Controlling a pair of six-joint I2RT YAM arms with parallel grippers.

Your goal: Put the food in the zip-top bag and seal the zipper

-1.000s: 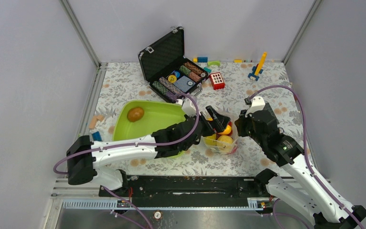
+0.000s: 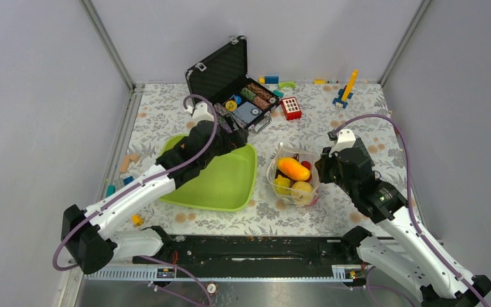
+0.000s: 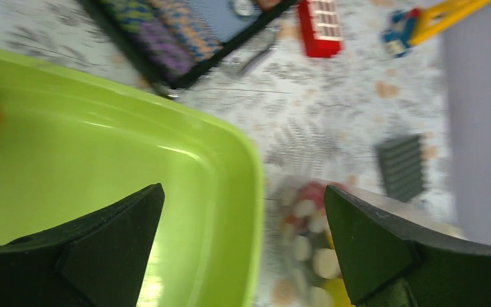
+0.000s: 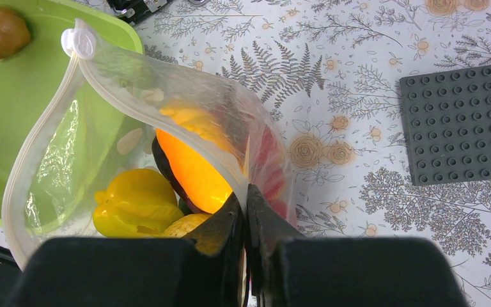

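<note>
The clear zip top bag (image 4: pixel 70 137) stands with its mouth open. Inside it lie an orange food piece (image 2: pixel 294 169), a yellow pepper (image 4: pixel 137 203), a round yellow fruit (image 2: pixel 302 188) and a red piece (image 2: pixel 306 165). My right gripper is shut on the bag's rim on its right side. Above the green tray (image 2: pixel 236 182), my left gripper is open, its fingers (image 3: pixel 112 246) wide apart and empty. A brown round food (image 4: pixel 1 33) lies in the tray; the left arm hides it in the top view.
An open black case (image 2: pixel 220 67) of chips stands behind the tray, with a red block (image 2: pixel 291 108) beside it. A grey studded plate (image 4: pixel 463 125) lies right of the bag. Bare tabletop (image 2: pixel 268 220) shows in front.
My left gripper has moved left from over the bag to over the tray, empty. The orange piece now shows fully in the bag. My right gripper has stayed still.
</note>
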